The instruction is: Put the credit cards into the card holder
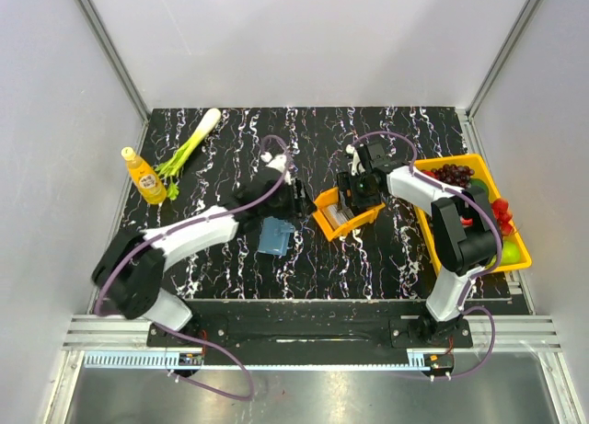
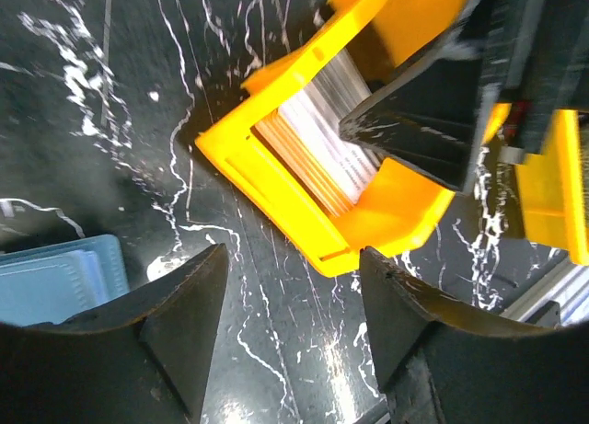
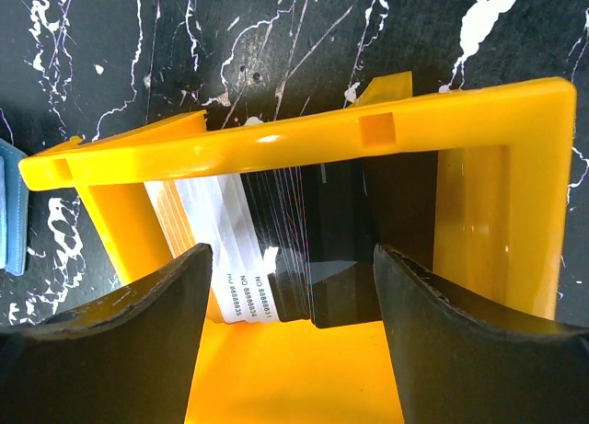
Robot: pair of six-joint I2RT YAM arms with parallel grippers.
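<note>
The blue card holder [image 1: 274, 237] lies on the table, left of a yellow-orange tray [image 1: 323, 223]. A corner of the holder [image 2: 64, 281] shows at the left of the left wrist view. Inside the tray, thin white, orange and dark cards [image 3: 230, 240] stand side by side. My right gripper is open over the tray, its fingers on either side of the row of cards; whether they touch any card I cannot tell. My left gripper is open just left of the tray, with nothing between its fingers.
At the right stands a yellow crate [image 1: 525, 258] with fruit in it. A leek [image 1: 196, 139] and a yellow bottle [image 1: 144, 177] are at the far left. My two grippers are close together at the tray. Bare table lies behind and in front.
</note>
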